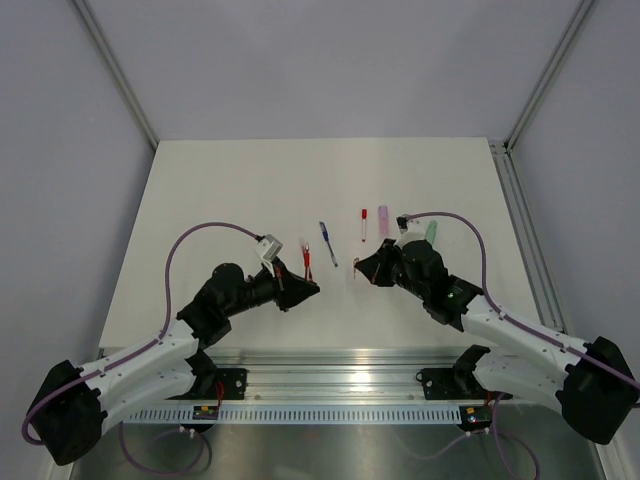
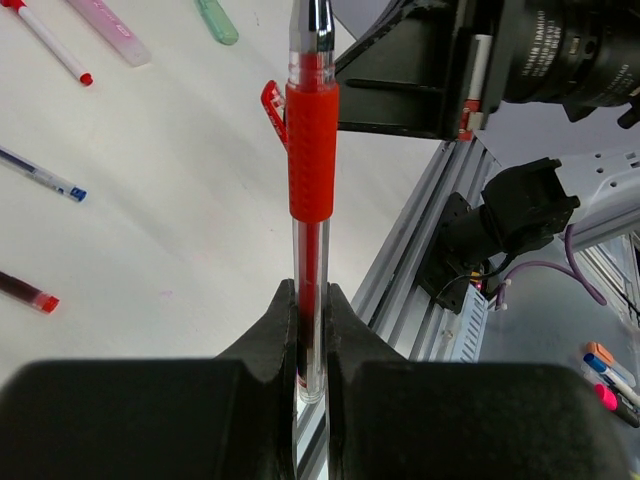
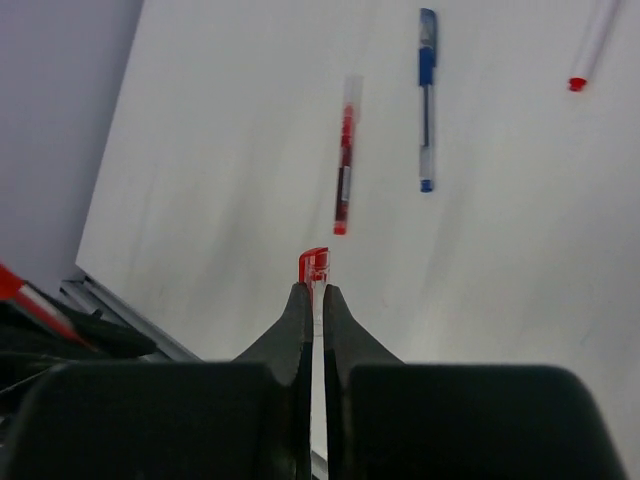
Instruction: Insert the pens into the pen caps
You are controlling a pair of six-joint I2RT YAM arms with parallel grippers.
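My left gripper is shut on an upright clear pen with a red grip [image 2: 312, 150]. My right gripper is shut on a small clear-and-red pen cap [image 3: 313, 262]. In the top view the two grippers [image 1: 309, 280] [image 1: 362, 268] face each other with a gap between them. Lying on the table are a red pen [image 3: 344, 165], a blue pen [image 3: 427, 120], a white red-capped pen [image 2: 52, 45], a pink marker [image 2: 108, 25] and a green marker [image 2: 215, 18].
The white table [image 1: 230, 175] is clear at the back and left. Metal rails [image 1: 330, 360] run along its front edge. The loose pens lie between and behind the two grippers.
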